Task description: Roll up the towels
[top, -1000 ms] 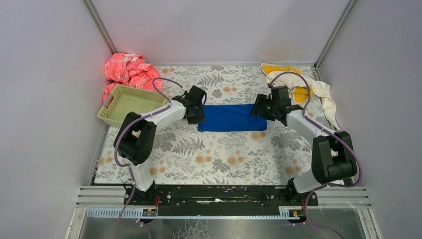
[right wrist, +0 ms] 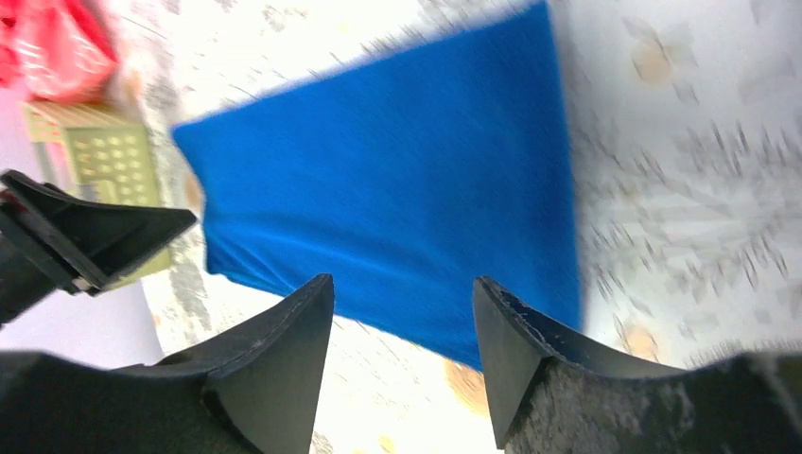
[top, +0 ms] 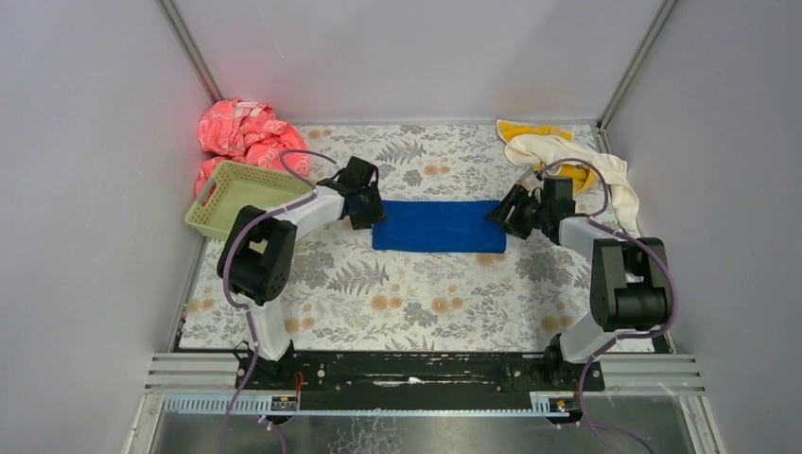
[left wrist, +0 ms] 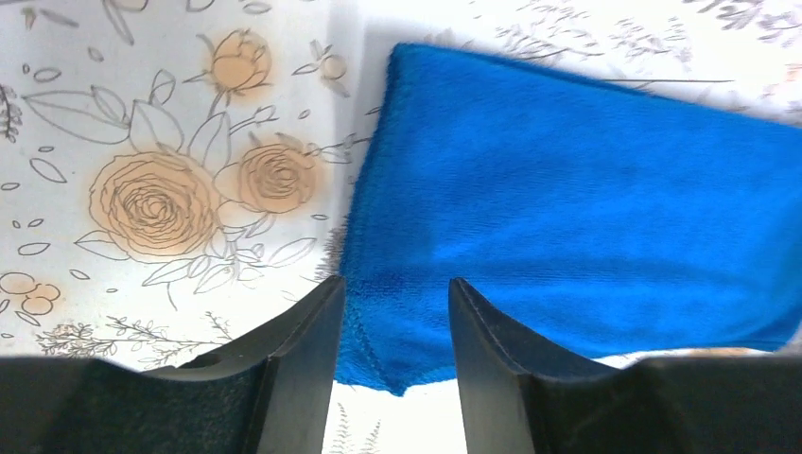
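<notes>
A blue towel [top: 440, 227] lies as a flat, folded rectangle in the middle of the table, its long side running left to right. My left gripper is over the towel's left end, its fingers parted with a gap between them. Nothing is pinched there; whether the tips touch the cloth I cannot tell. At the towel's right end, my right gripper is open, and blue cloth shows between and beyond its fingers. Part of each short end is covered by a gripper in the top view.
At the left back stands a green basket [top: 260, 180], with a crumpled coral towel [top: 248, 137] behind it. White and yellow towels [top: 567, 156] are heaped in the back right corner. The patterned tabletop [top: 416, 307] in front of the blue towel is bare.
The left gripper has moved slightly left at the towel's left end. My right gripper has shifted right, toward the towel's right edge. The towel slid slightly left.
</notes>
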